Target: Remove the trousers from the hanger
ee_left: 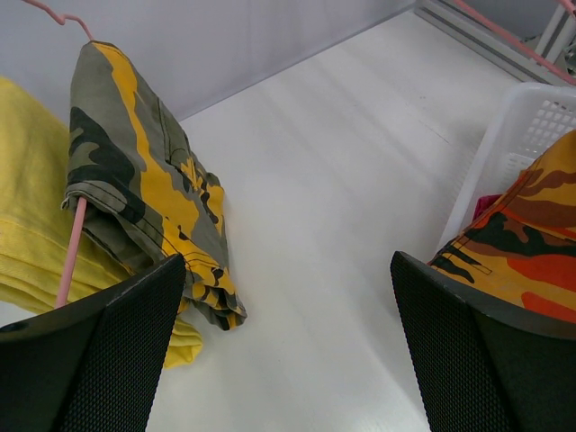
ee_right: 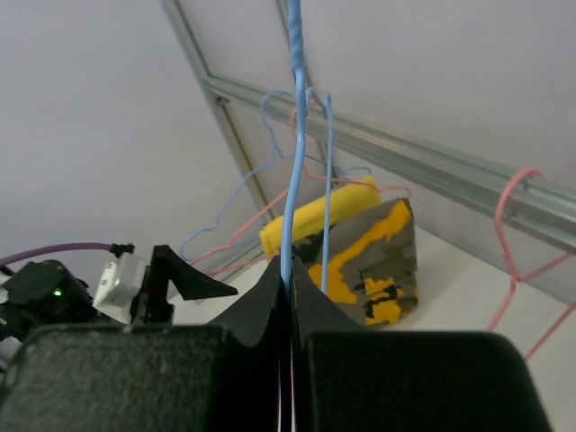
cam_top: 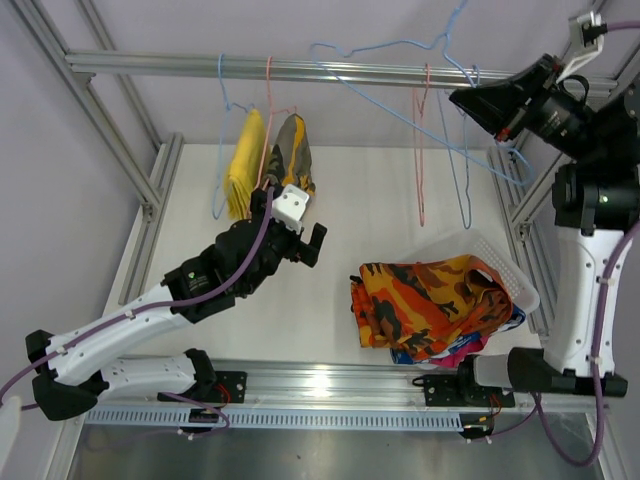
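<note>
The right gripper (cam_top: pixel 480 110) is shut on a blue wire hanger (ee_right: pixel 300 135) with no garment on it, up by the rail at the right; the wire runs through the fingers in the right wrist view. My left gripper stands open, empty, below the hanging clothes. A grey-yellow camouflage garment (ee_left: pixel 135 153) and a yellow one (cam_top: pixel 245 165) hang on hangers at the left of the rail. An orange camouflage garment (cam_top: pixel 425 305) lies heaped over a white basket (ee_left: pixel 490 135) at the lower right.
The metal rail (cam_top: pixel 170 63) crosses the top. Empty pink hangers (cam_top: pixel 420 160) and blue hangers hang right of centre. The middle of the white floor (ee_left: pixel 333 153) is clear.
</note>
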